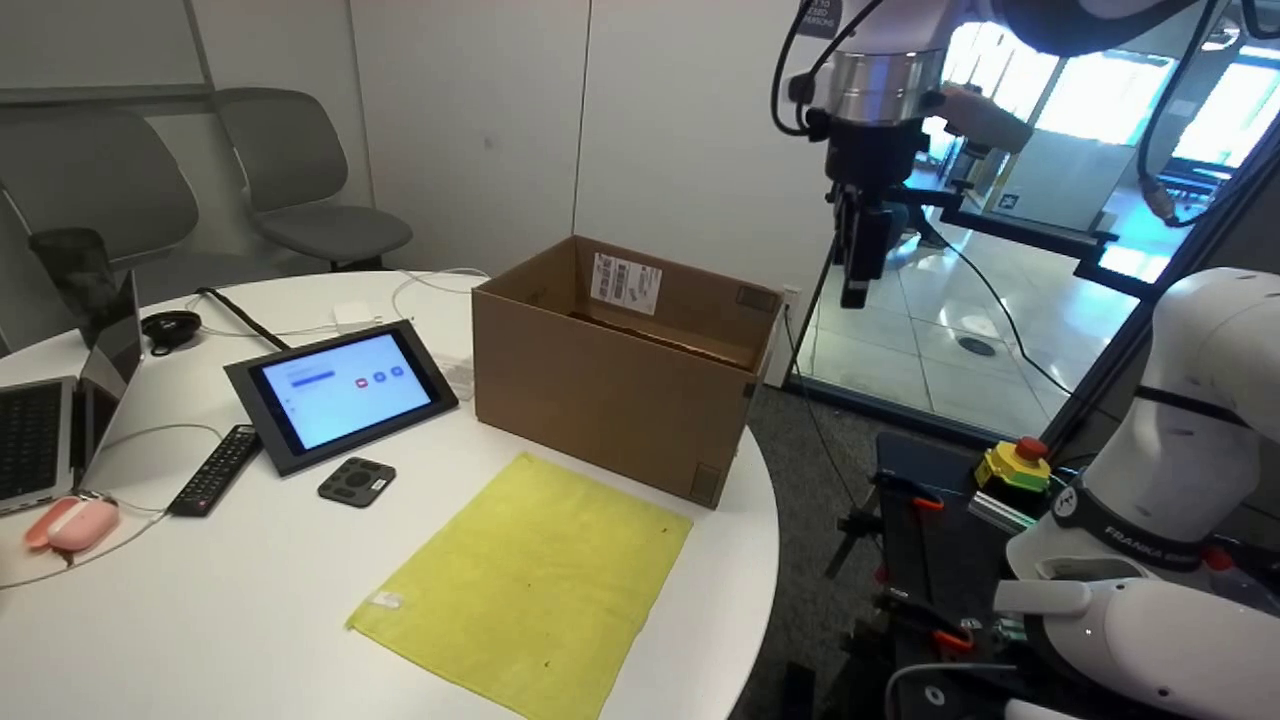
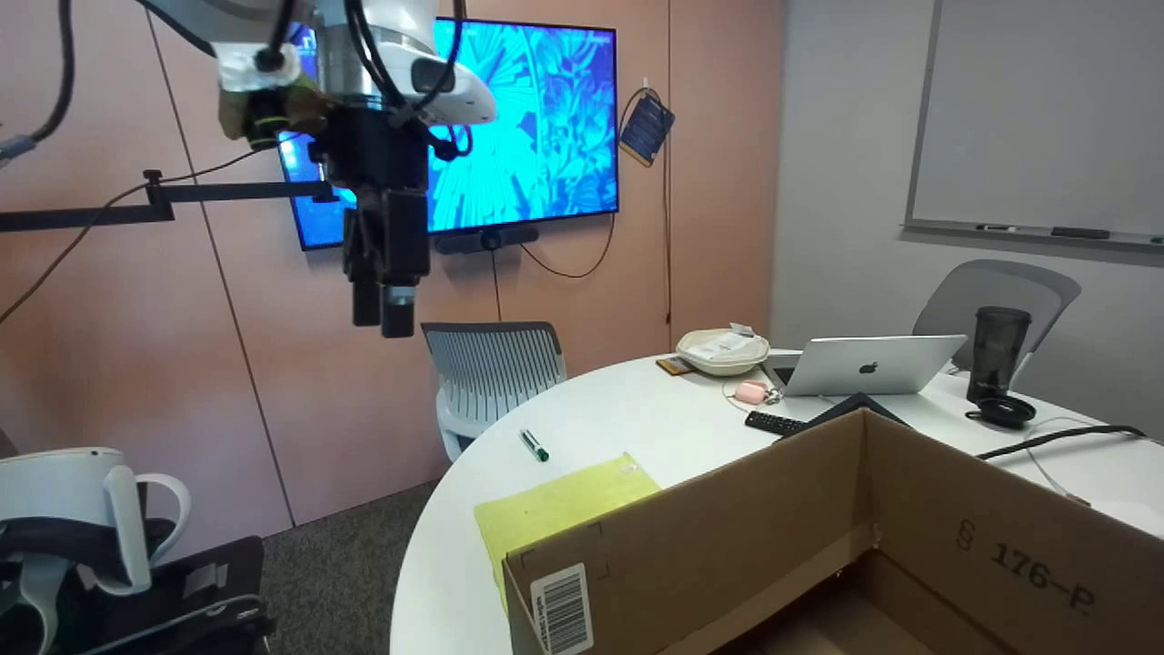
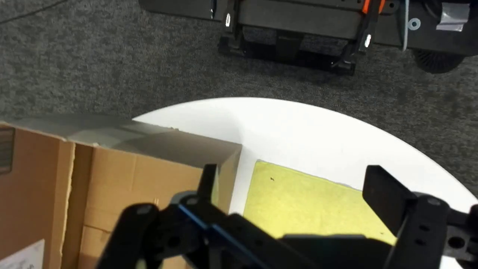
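Note:
My gripper is open, its two fingers wide apart with nothing between them in the wrist view. In exterior view 1 the gripper (image 1: 854,294) hangs high, to the right of the table and the cardboard box. The open-topped cardboard box (image 1: 600,396) stands near the table's edge. A yellow cloth (image 1: 540,588) lies flat beside it; from the wrist, part of the cloth (image 3: 304,197) shows between and beyond the fingers. A green marker (image 2: 535,446) rests on the white table in exterior view 2, near the cloth.
The white table (image 1: 264,600) also bears a tablet (image 1: 348,390), a small black control pad (image 1: 356,481), a remote (image 1: 216,470), a pink case (image 1: 84,524) and a laptop (image 1: 42,438). A cup (image 2: 995,355) stands near the laptop. The box's tall walls rise beside the cloth.

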